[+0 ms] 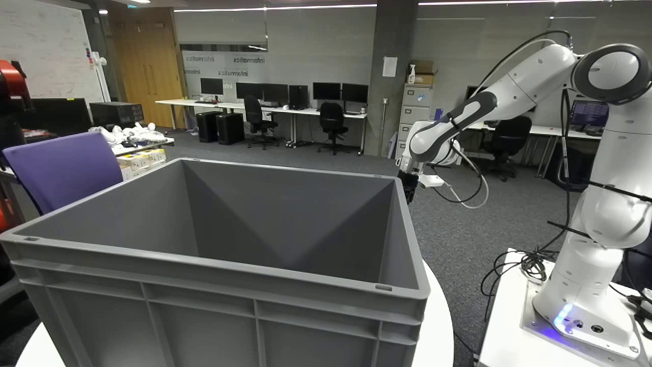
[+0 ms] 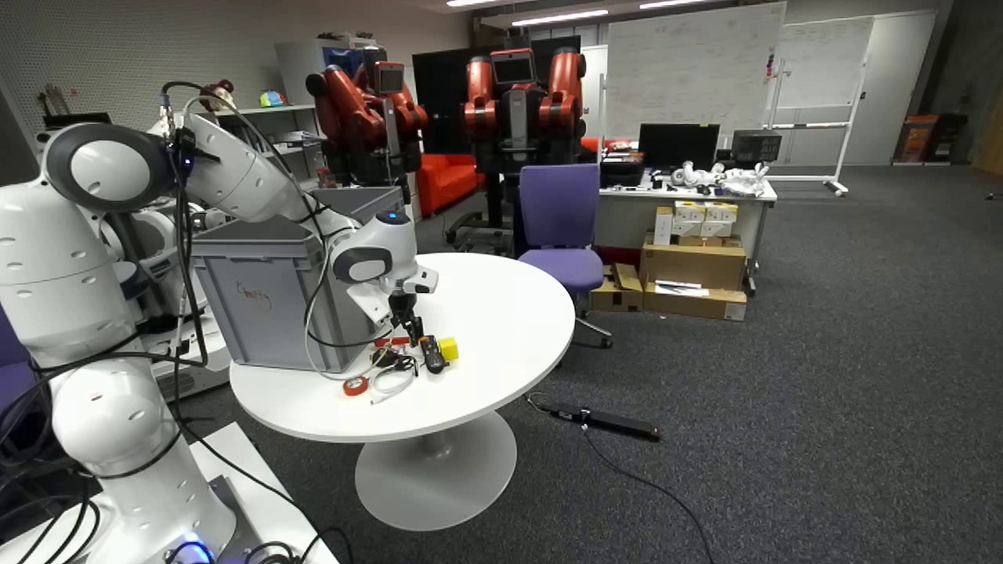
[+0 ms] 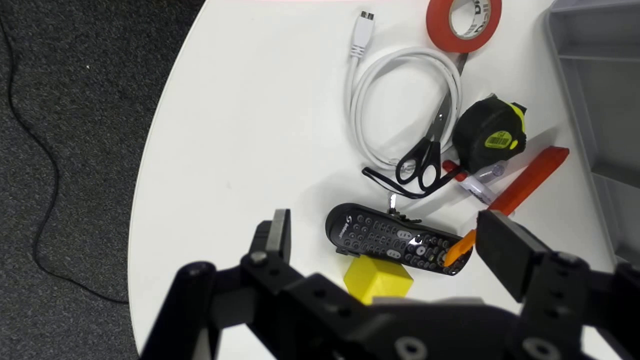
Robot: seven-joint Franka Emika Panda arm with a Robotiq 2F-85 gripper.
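Note:
In the wrist view my gripper is open, its two dark fingers spread wide with nothing held between them. Beyond the gap a black remote (image 3: 402, 240) lies on the table, and a yellow block (image 3: 378, 279) touches its near side, partly hidden by the gripper body. An orange-tipped red tool (image 3: 528, 180) reaches over the remote's right end. Farther up lie black-handled scissors (image 3: 429, 153), a coiled white cable (image 3: 360, 114), a black tape measure (image 3: 492, 135), a marker (image 3: 477, 188) and a roll of red tape (image 3: 447, 27).
A tall grey crate (image 2: 273, 282) stands on the round white table (image 2: 508, 319) beside the loose items; its visible interior (image 1: 275, 208) looks empty, though the floor is hidden. The table's left part in the wrist view is clear. A purple chair (image 2: 559, 216) stands behind the table.

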